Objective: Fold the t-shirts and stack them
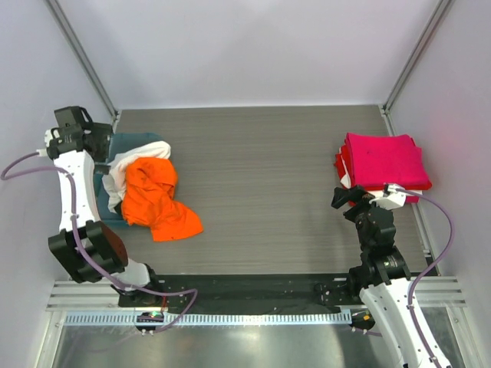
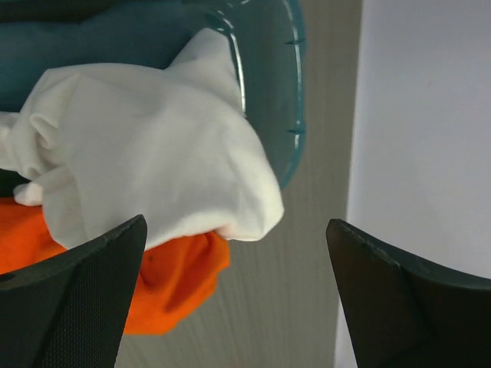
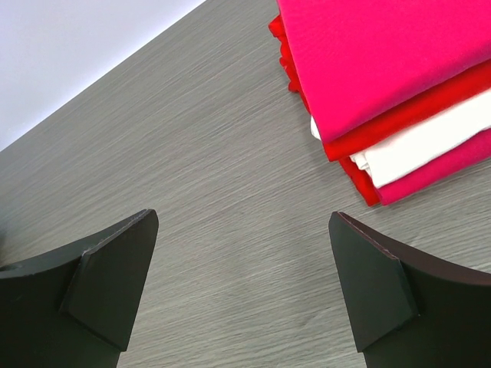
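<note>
A teal basket at the left holds a crumpled white shirt and an orange shirt, which drapes over its rim onto the table. My left gripper is open above the basket's back left, with the white cloth below it in the left wrist view. At the right, folded shirts form a stack of pink, red and white, pink on top. My right gripper is open beside the stack's front left corner, with bare table between its fingers in the right wrist view.
The middle of the table is bare. White walls enclose the back and both sides, and the left wall is close to my left gripper.
</note>
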